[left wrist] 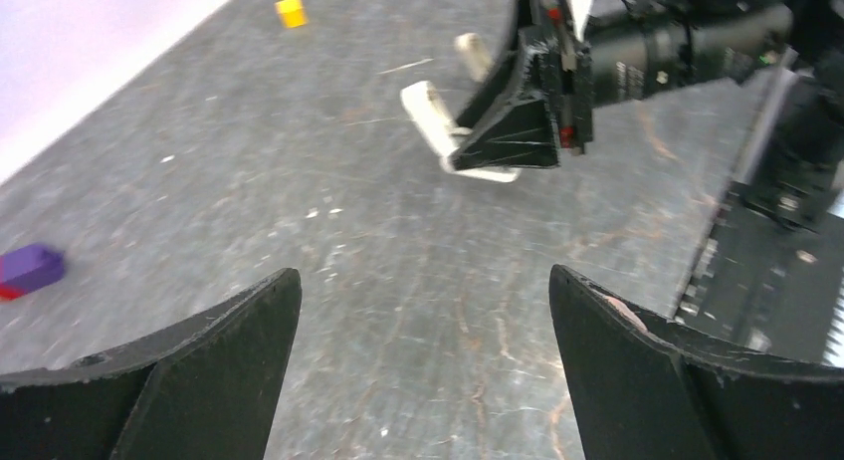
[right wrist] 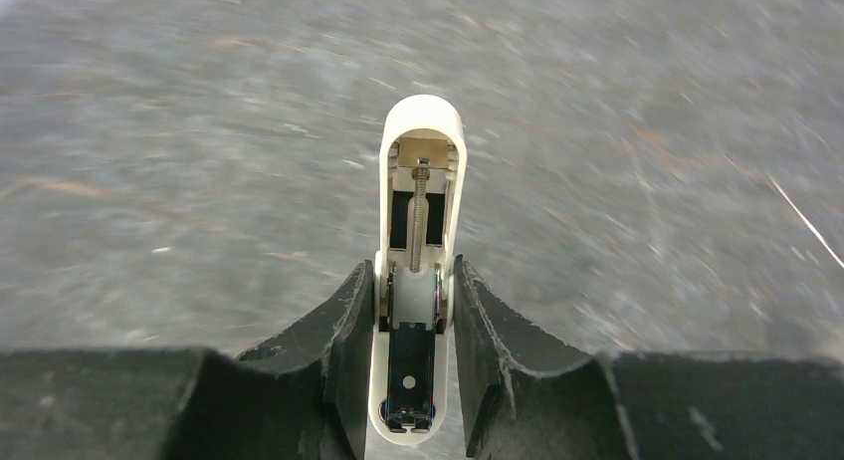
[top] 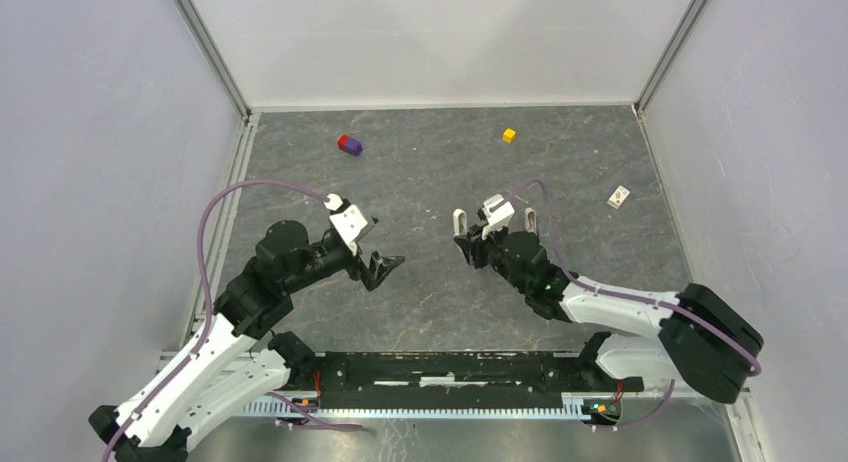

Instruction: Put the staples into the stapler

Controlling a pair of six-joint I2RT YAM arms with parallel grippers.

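The white stapler (right wrist: 426, 110) is spread open, its inner spring and dark metal tray facing the right wrist camera. My right gripper is shut on it around the hinge area. In the left wrist view, the stapler's raised half (left wrist: 428, 112) sticks up from the right fingers (left wrist: 513, 136). My left gripper is wide open and empty, well to the left of the stapler. A second, beige stapler (top: 530, 220) stands behind the right gripper, mostly hidden. I cannot pick out loose staples for certain; a thin pale strip or line (left wrist: 406, 66) lies near the staplers.
A purple and red block (top: 350, 145) and a yellow block (top: 509, 135) lie towards the back. At the right lies a small pale card-like piece (top: 620, 197). The middle and left of the grey table (top: 430, 162) are clear.
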